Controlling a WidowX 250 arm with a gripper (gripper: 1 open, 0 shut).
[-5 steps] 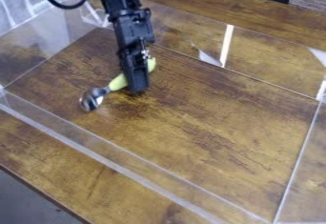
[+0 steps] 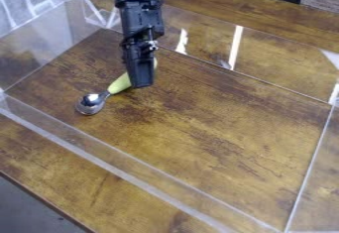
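A metal spoon point(image 2: 91, 102) with a pale green handle point(image 2: 119, 83) lies on the wooden table at the left of the camera view, its bowl toward the lower left. My gripper point(image 2: 141, 78) comes down from the top and hangs over the right end of the handle, partly hiding it. Its fingers look shut; whether anything thin is between them cannot be seen.
Clear plastic walls point(image 2: 79, 140) surround the wooden workspace point(image 2: 212, 138), whose middle and right are bare. More wooden surface and a dark strip lie at the back.
The gripper has shifted slightly up since a second ago. The spoon stays in about the same place.
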